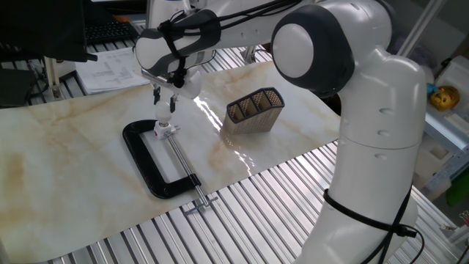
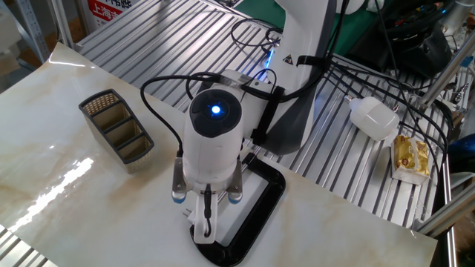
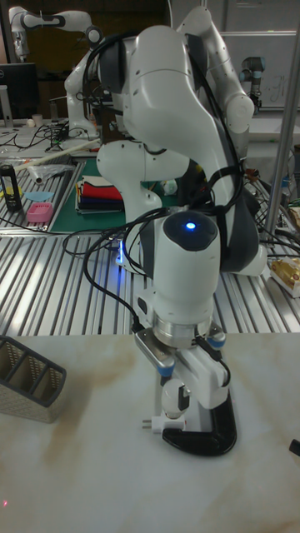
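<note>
A white round bulb [image 1: 163,113] stands upright in a small white socket [image 1: 163,130] with plug prongs, which show in exterior view 3 on the socket [image 3: 168,424]. Socket and bulb are at the end of a black C-shaped clamp [image 1: 145,166] lying on the marbled sheet. My gripper [image 1: 165,102] points down right above the bulb. Its fingers [image 2: 179,187] are about a bulb's width apart, one on each side, so it is partly open. Whether either finger touches the bulb cannot be made out. In exterior view 2 the wrist hides the bulb.
A mesh organizer [image 1: 254,112] with several compartments stands on the sheet, apart from the clamp. Another large white bulb [image 2: 373,119] and a gold-and-white box [image 2: 410,159] lie on the slatted metal table. Much of the marbled sheet [image 1: 66,183] is bare.
</note>
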